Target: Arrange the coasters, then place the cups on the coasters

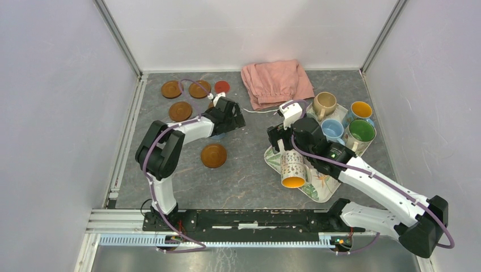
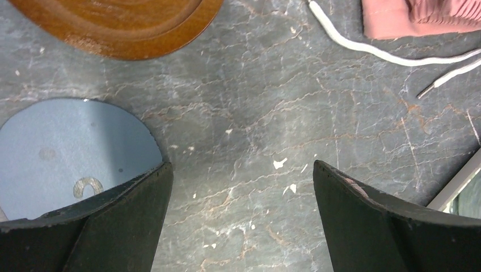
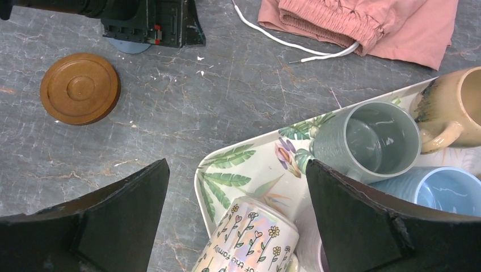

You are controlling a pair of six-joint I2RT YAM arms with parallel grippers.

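Several brown coasters lie on the grey mat, one of them (image 1: 214, 156) alone nearer the front than my left gripper. That gripper is open over bare mat, nothing between its fingers. A blue-grey round coaster (image 2: 74, 147) shows just left of its left finger; the arm mostly covers it in the top view. My right gripper stands open above the near left end of the tray, its fingers empty. Under it a patterned white mug (image 3: 250, 238) lies on its side. Upright in the tray are a grey cup (image 3: 377, 139), a blue cup (image 3: 448, 190) and a tan mug (image 3: 454, 107).
The floral tray (image 1: 321, 195) fills the right side, also holding a green-lined mug (image 1: 361, 134) and an orange-lined mug (image 1: 361, 109). A folded pink cloth (image 1: 277, 84) with a white cord lies at the back. A red coaster (image 1: 222, 86) is left of it. The mat's front middle is clear.
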